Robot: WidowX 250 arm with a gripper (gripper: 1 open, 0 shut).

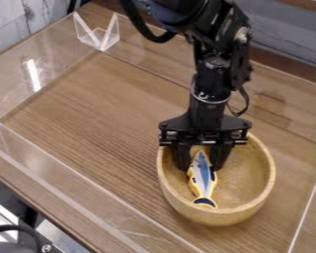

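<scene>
A tan round bowl (249, 195) stands on the wooden table at the lower right. My black gripper (201, 158) reaches down into it from above, its fingers at the upper part of a yellow, white and blue elongated object (203, 181) lying lengthwise in the bowl. The fingers look closed around that object's top end, though the dark gripper body hides much of the contact.
A clear wire-like holder (100, 32) stands at the back left edge. The wooden table (82, 128) is bare to the left of the bowl. A grey wall runs along the back right.
</scene>
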